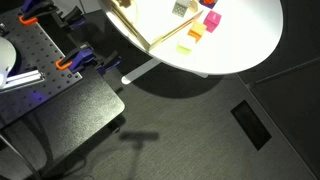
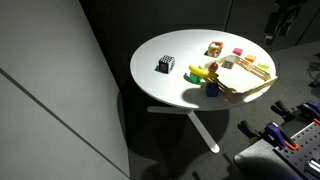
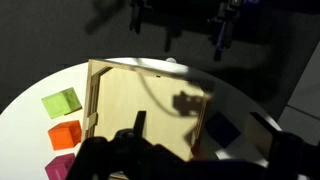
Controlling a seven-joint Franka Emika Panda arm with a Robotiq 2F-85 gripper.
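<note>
My gripper is open above the white round table, its dark fingers spread wide with nothing between them. Below it in the wrist view lies a shallow wooden tray (image 3: pixel 145 97); the gripper's shadow falls on its right part. Left of the tray sit a lime-green block (image 3: pixel 62 102), an orange block (image 3: pixel 65 135) and a pink block (image 3: pixel 57 167). A dark blue block (image 3: pixel 222 127) stands at the tray's right side. In exterior view 2, a yellow banana-shaped piece (image 2: pixel 201 73) and a green piece (image 2: pixel 194 79) are beside the tray.
On the table's left half stands a black-and-white patterned box (image 2: pixel 166 64). An orange-red object (image 2: pixel 215 48) sits toward the back. The white tabletop (image 2: pixel 150 88) has free room at the left. A dark stand (image 1: pixel 75 115) with orange and blue clamps adjoins the table.
</note>
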